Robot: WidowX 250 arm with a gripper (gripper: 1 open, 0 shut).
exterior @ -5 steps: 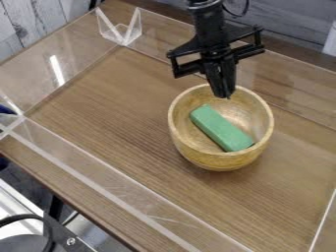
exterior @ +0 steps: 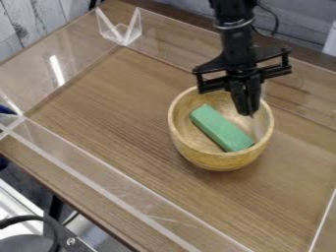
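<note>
A pale wooden bowl (exterior: 197,153) sits on the right half of the wooden table, with a green block (exterior: 223,129) lying inside it. The black gripper (exterior: 246,104) hangs over the back-right part of the bowl, right of and above the block, its fingers shut with nothing visible between them.
A clear angular object (exterior: 120,25) stands at the back left of the table (exterior: 92,128). Black cables and part of a dark fixture lie at the bottom-left corner. The table is bare left of the bowl and in front of it.
The gripper has come down slightly toward the back-right part of the bowl. The bowl and green block look much as before.
</note>
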